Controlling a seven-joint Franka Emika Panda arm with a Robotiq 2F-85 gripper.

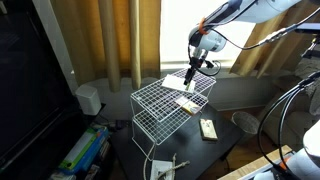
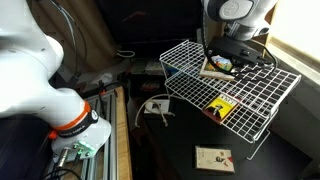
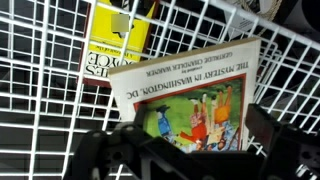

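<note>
A cream-bordered paperback, with "The Mystery in Washington DC" and a colourful picture on its cover, lies flat on the white wire rack. My gripper is over this book in the wrist view, its dark fingers apart near the left and right sides of the cover. It is open, and the book does not appear clamped. In exterior view 2 the book is partly hidden behind the gripper. A yellow-covered book rests on the same rack, nearer the front.
Another book lies on the dark tabletop in front of the rack. A pale item with a cable sits to the left. Curtains and a window stand behind the rack.
</note>
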